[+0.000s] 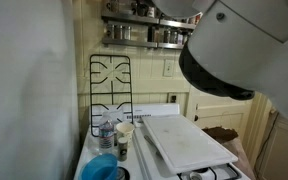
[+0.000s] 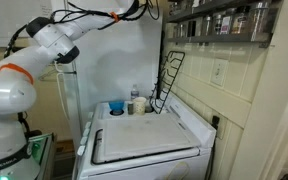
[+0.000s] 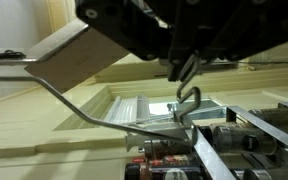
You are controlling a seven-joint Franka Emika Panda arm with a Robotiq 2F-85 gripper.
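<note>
At the top of the wrist view my gripper is dark and blurred, its fingers closed together. Between the fingertips is a grey, hook-shaped piece of bent metal [image 3: 189, 102], which hangs below them. A long bent metal rod [image 3: 76, 112] runs across the left of that view; whether it joins the hook cannot be made out. My white and black arm fills the upper right of exterior view 1, hiding the gripper there. Exterior view 2 shows the arm [image 2: 84, 18] crossing along the top, its end near the shelves and the black wire rack [image 2: 168, 78].
Shelves of jars [image 1: 144, 34] line the wall high up. Below, a white board [image 1: 187, 140] covers much of the stove top. A blue bowl [image 1: 99, 167], a clear bottle [image 1: 107, 133] and a cream cup [image 1: 125, 131] stand at its left.
</note>
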